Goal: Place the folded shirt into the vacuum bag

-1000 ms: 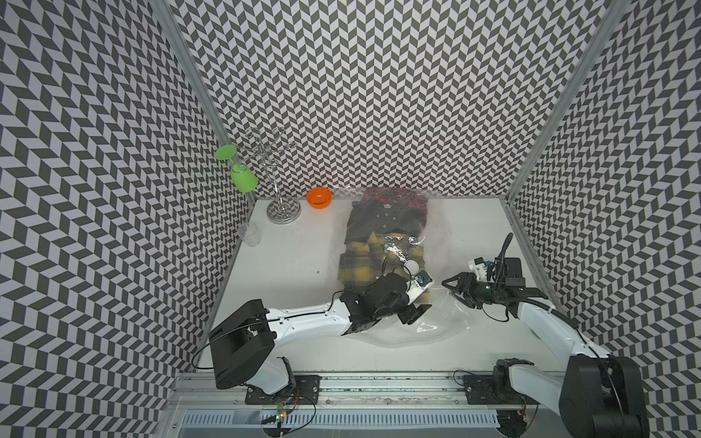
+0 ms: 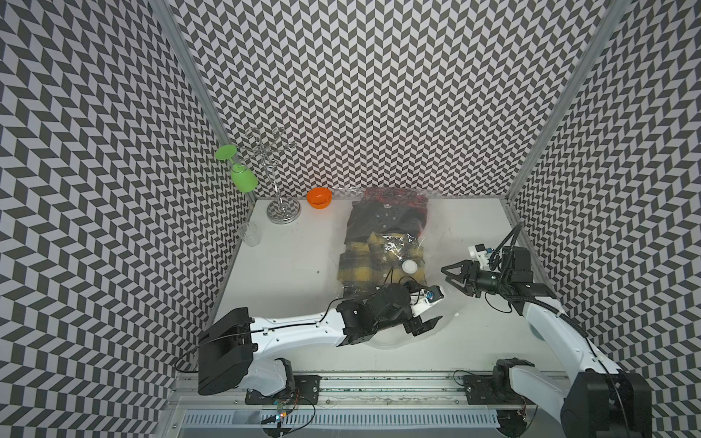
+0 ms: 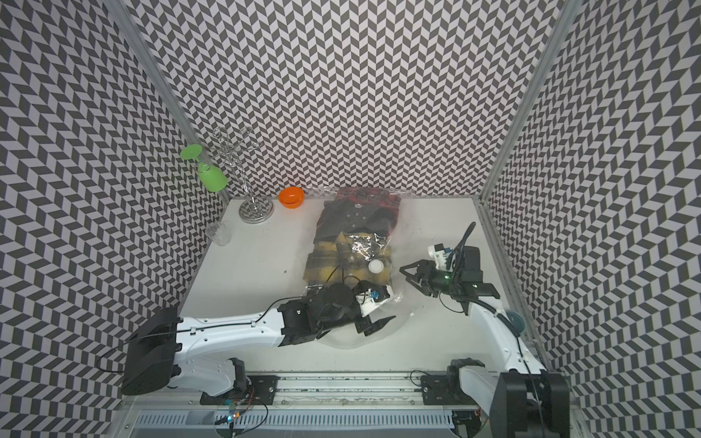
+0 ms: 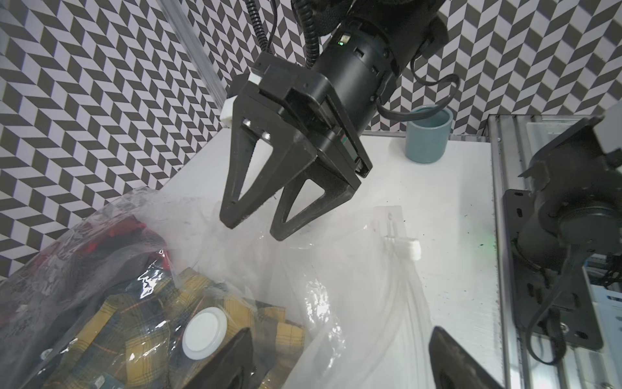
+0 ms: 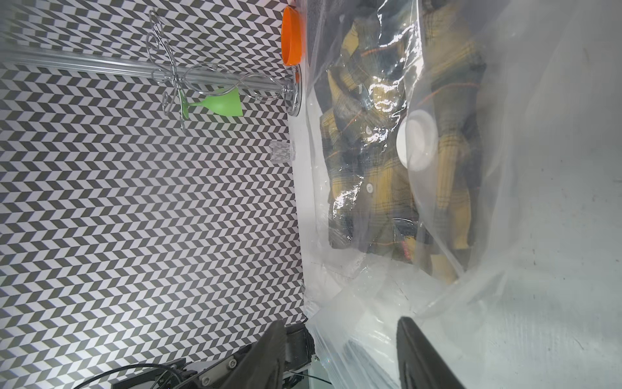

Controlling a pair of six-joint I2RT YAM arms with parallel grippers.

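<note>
The clear vacuum bag (image 4: 337, 304) lies on the table with folded shirts inside: a dark red-black one (image 2: 387, 208) at the back and a yellow plaid one (image 5: 382, 181) nearer. A white round valve (image 5: 416, 139) sits on the bag. My left gripper is open above the bag's front part, near its loose transparent end. My right gripper (image 2: 449, 273) points left at the bag's right side; whether it holds the thin film is hard to see.
A chrome stand (image 2: 283, 209) with a green cup (image 2: 243, 177), an orange bowl (image 2: 319, 197) and a clear glass (image 2: 250, 233) stand back left. A blue-grey cup (image 4: 427, 139) stands at the right edge. The table's left middle is bare.
My left gripper has moved right and toward the front. My right gripper has moved slightly toward the back of the table. The bag's loose front end has shifted.
</note>
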